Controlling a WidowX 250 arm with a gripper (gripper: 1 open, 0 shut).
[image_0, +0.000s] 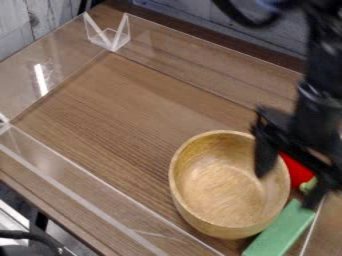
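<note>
My gripper (281, 145) is a dark, blurred shape at the right, low over the right rim of the wooden bowl (207, 195) and over the red object (297, 169), which it partly covers; its fingers are too blurred to judge. The red object has a pale green top and lies right of the bowl. A green bar-shaped object (278, 236) lies below it, at the bottom right.
The wooden table (107, 120) is clear at left and centre. A clear plastic object (110, 33) is at the top left edge. Dark cables appear at the bottom left.
</note>
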